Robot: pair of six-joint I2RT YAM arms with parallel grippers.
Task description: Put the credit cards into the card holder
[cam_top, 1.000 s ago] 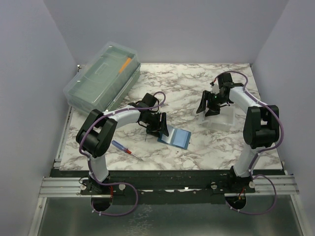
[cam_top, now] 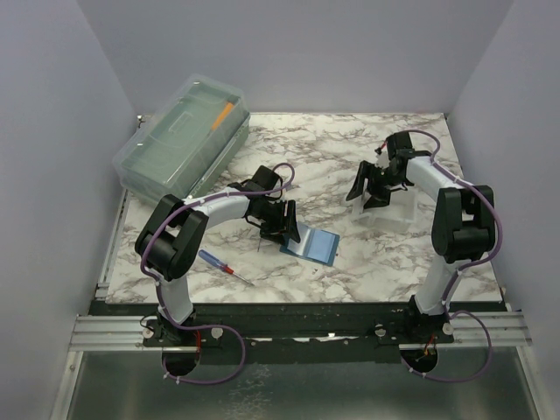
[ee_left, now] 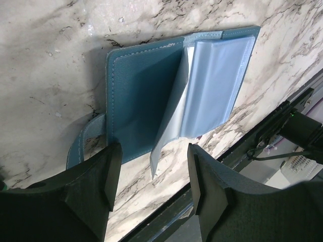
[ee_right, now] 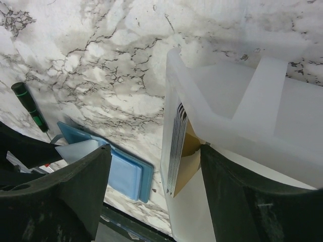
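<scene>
The blue card holder (cam_top: pixel 322 246) lies opened flat, front middle of the table. In the left wrist view, a pale inner flap (ee_left: pixel 174 111) of the holder (ee_left: pixel 141 85) stands raised, its free tip between the fingertips of my left gripper. That gripper is part open, with gaps on both sides of the flap. On the right, my right gripper hangs part open over a white box (ee_right: pixel 252 141). A stack of thin cards (ee_right: pixel 176 143) stands edge-up in the box's slot, between the right fingers but not clamped.
A screwdriver (cam_top: pixel 225 267) lies left of the holder, in front of the left arm. At the back left stands a large clear bin (cam_top: pixel 179 140) with a greenish lid. The back middle of the marbled table (cam_top: pixel 306 144) is clear.
My right gripper's fingers have shifted slightly and spread wider over the white box. The left arm and the holder look unmoved.
</scene>
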